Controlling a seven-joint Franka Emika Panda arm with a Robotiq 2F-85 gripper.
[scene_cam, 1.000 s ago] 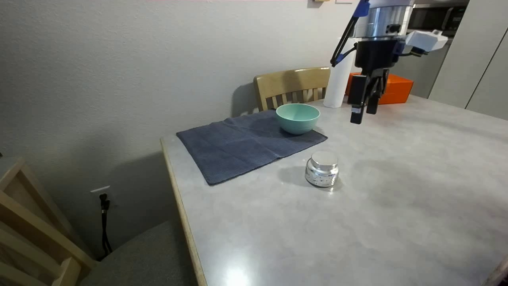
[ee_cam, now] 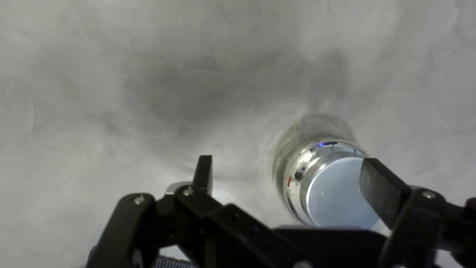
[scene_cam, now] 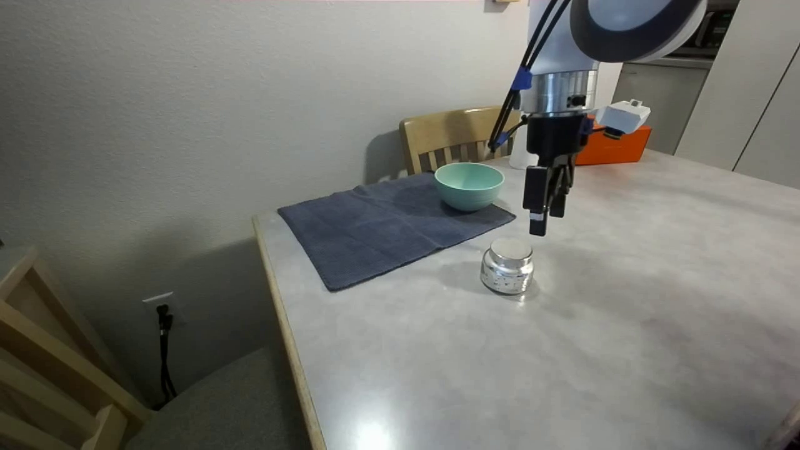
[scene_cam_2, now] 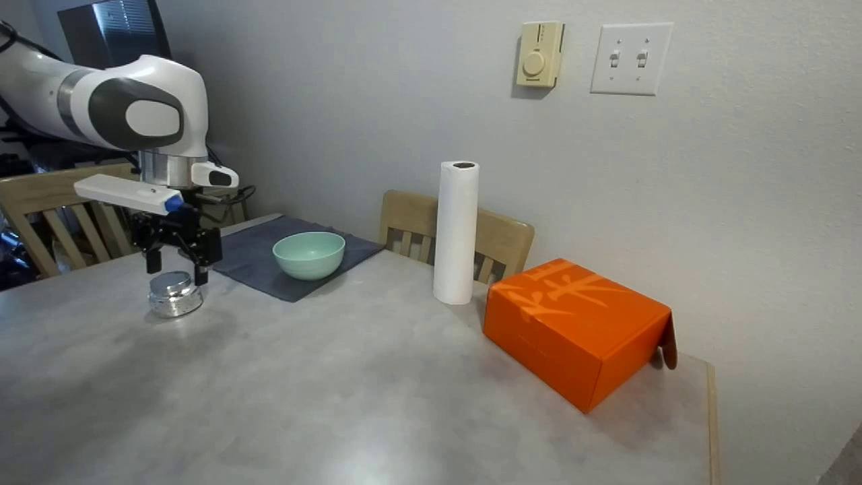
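A squat silver jar with a flat lid stands upright on the grey table. My gripper hangs above and just beside it, its fingers pointing down. In the wrist view the fingers are wide apart, with bare table in much of the gap. The jar's pale lid lies toward the right finger, which covers part of its edge. Nothing is held. From the other side, the gripper appears right over the jar; whether a finger touches it, I cannot tell.
A mint-green bowl rests on a dark blue cloth behind the jar. Farther along the table stand a white paper roll and an orange box. The table's front area is clear.
My gripper has come down and to the left in exterior view 1, closer to the jar. The jar, bowl and cloth have stayed where they were.
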